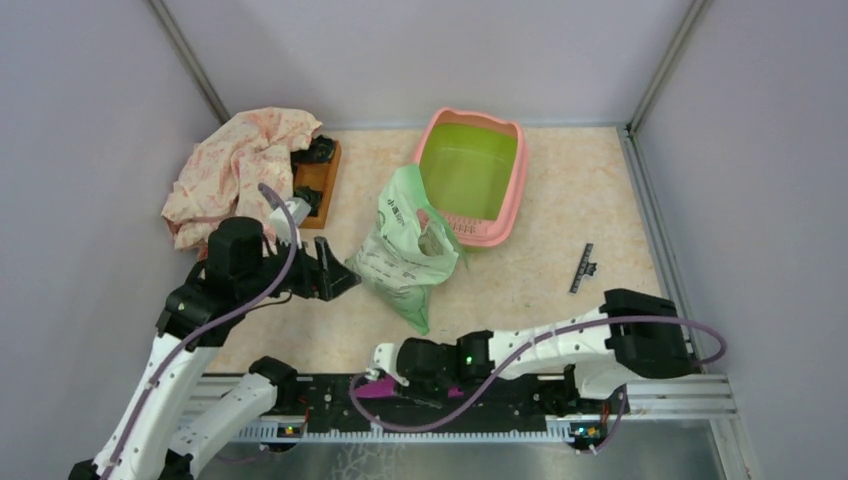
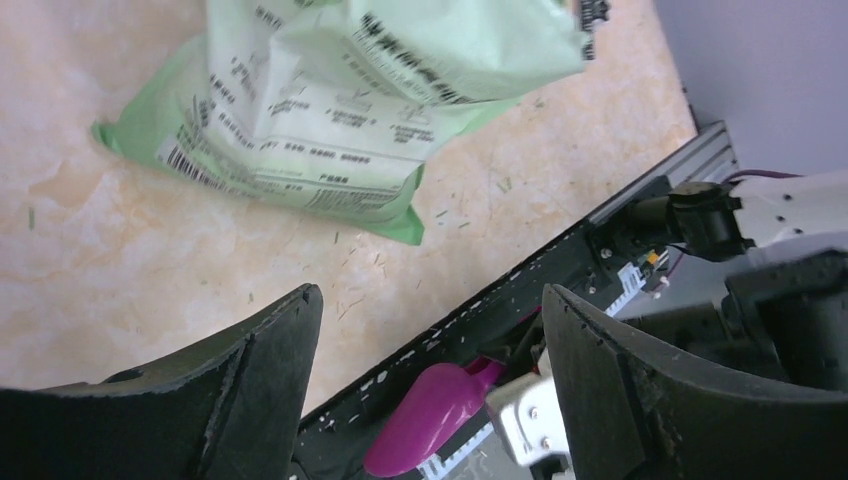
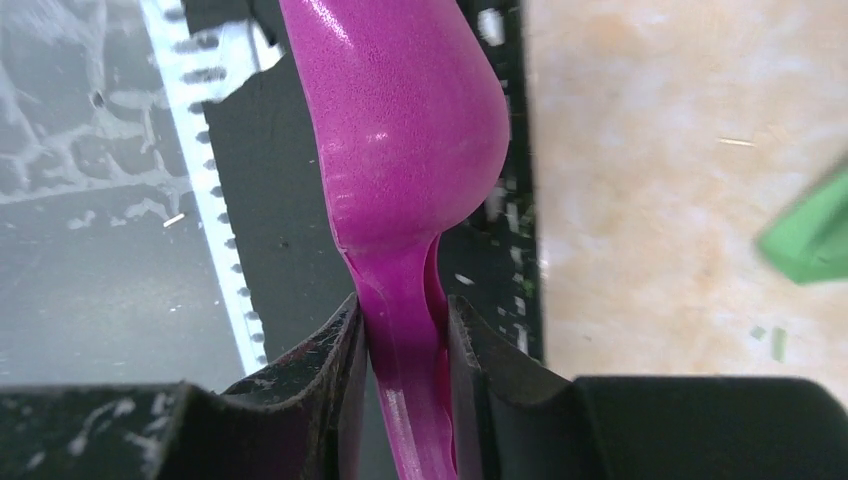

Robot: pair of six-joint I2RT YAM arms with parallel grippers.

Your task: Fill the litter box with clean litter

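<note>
A green and white litter bag lies slumped at the table's centre, against the front left of the pink litter box, whose green inside looks empty. My left gripper is open just left of the bag, with the bag ahead of it in the left wrist view. At the table's front edge, my right gripper is shut on the handle of a magenta scoop, over the dark rail. The same scoop shows in the left wrist view.
A pink patterned cloth and a wooden tray with dark items stand at the back left. A small dark clip lies on the right. The table is clear right of the box but for the clip.
</note>
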